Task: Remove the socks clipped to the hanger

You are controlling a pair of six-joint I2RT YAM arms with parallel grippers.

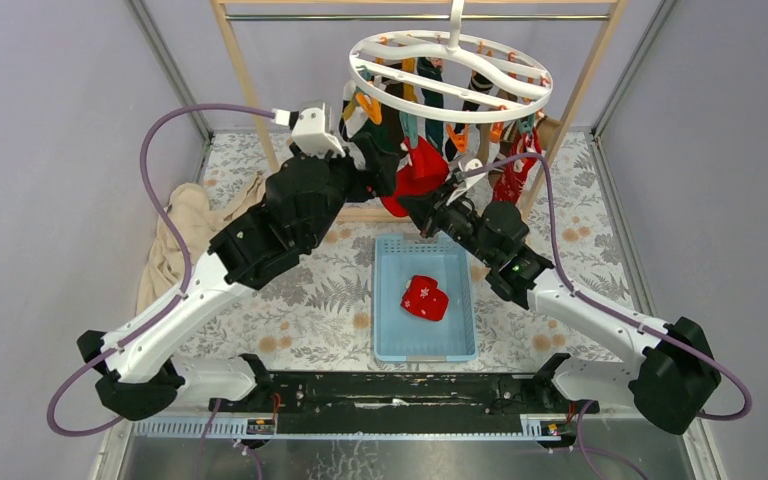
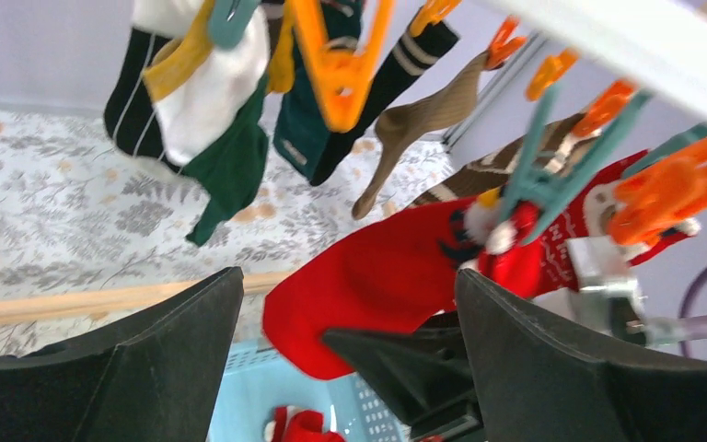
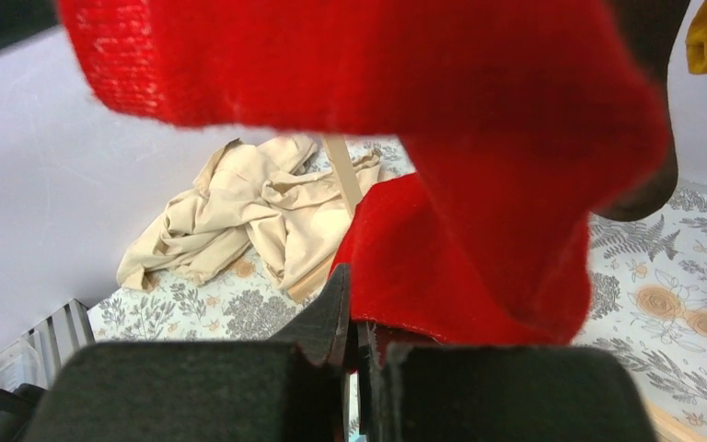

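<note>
A red sock (image 1: 421, 172) with a black-and-white figure on it hangs from a teal clip (image 2: 541, 180) on the white round hanger (image 1: 362, 72). My right gripper (image 1: 416, 214) is shut on its lower part; in the right wrist view the sock (image 3: 479, 249) bunches above the closed fingers (image 3: 336, 308). Up at the sock's left side, just below the hanger's rim, is my left gripper (image 1: 388, 165). Its fingers (image 2: 179, 341) are spread wide in the left wrist view, and the sock lies beyond the gap. A red sock with white snowflakes (image 1: 424, 298) rests in the blue basket (image 1: 385, 345).
Several other socks hang around the ring, including a dark green one (image 2: 239, 166), a tan one (image 2: 423, 120) and a red patterned one (image 1: 516, 172). Orange clips (image 2: 336, 69) crowd the left gripper's view. Beige cloth (image 1: 188, 225) lies at left.
</note>
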